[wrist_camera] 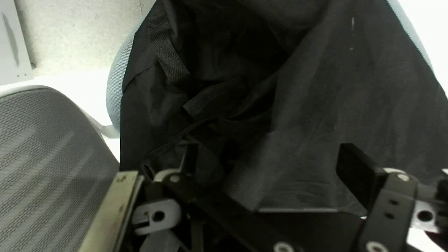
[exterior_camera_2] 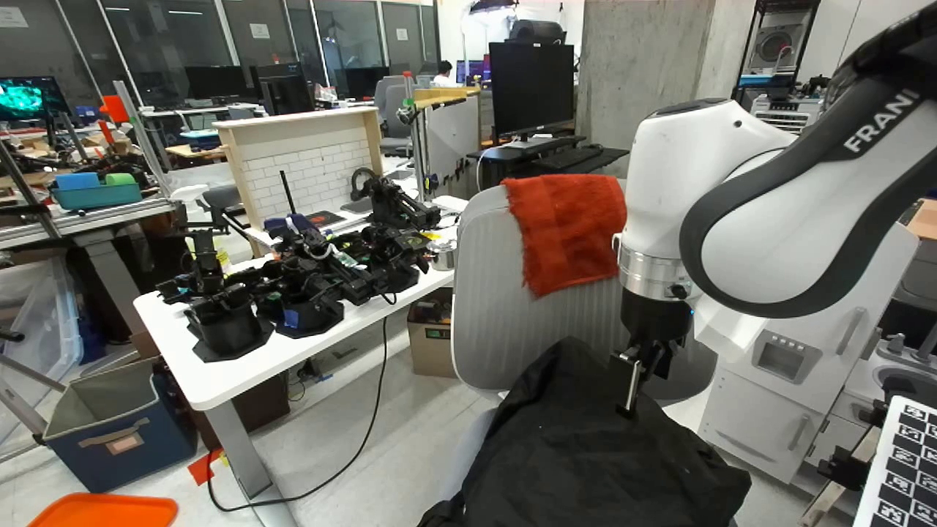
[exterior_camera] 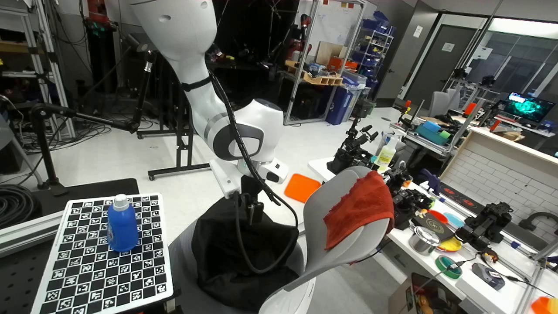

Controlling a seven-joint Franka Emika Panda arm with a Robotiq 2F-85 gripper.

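My gripper is open above the black cloth bag [wrist_camera: 336, 96], its two fingers wide apart with only the dark fabric below them. In exterior view 2 the gripper [exterior_camera_2: 634, 386] points down close to the back of the bag [exterior_camera_2: 580, 457]; whether it touches the cloth I cannot tell. The bag lies slack and folded over the seat of a grey chair [exterior_camera_2: 483, 290]. A red towel [exterior_camera: 361, 206] hangs over the chair's backrest. On the checkered board [exterior_camera: 78, 261] a blue bottle with a white cap [exterior_camera: 123, 225] stands upright, well away from the gripper.
The chair's backrest rises close beside the arm. A white table [exterior_camera_2: 211, 386] holding several black devices stands beyond the chair. An orange tray [exterior_camera: 302, 188] lies on the floor. Open floor [exterior_camera_2: 325, 465] shows between table and chair.
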